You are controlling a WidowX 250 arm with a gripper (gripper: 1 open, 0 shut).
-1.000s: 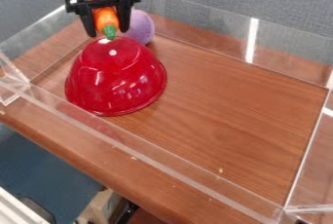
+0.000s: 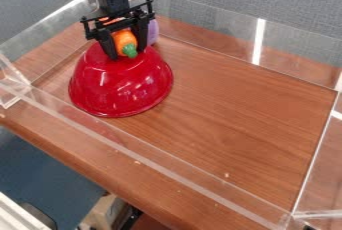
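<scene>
My black gripper (image 2: 118,26) is at the top left, over a red dome-shaped bowl (image 2: 120,86) on the wooden surface. An orange object (image 2: 126,40) with a green tip sits between its fingers, low against the top of the red bowl; whether the fingers are closed on it is hard to tell. Behind, a purple round object (image 2: 151,30) is partly hidden by the gripper.
Clear low walls (image 2: 201,186) edge the wooden table (image 2: 241,114). The right and middle of the table are empty. A grey wall stands at the back.
The gripper and orange object have moved down toward the viewer, onto the red bowl's top, covering more of it.
</scene>
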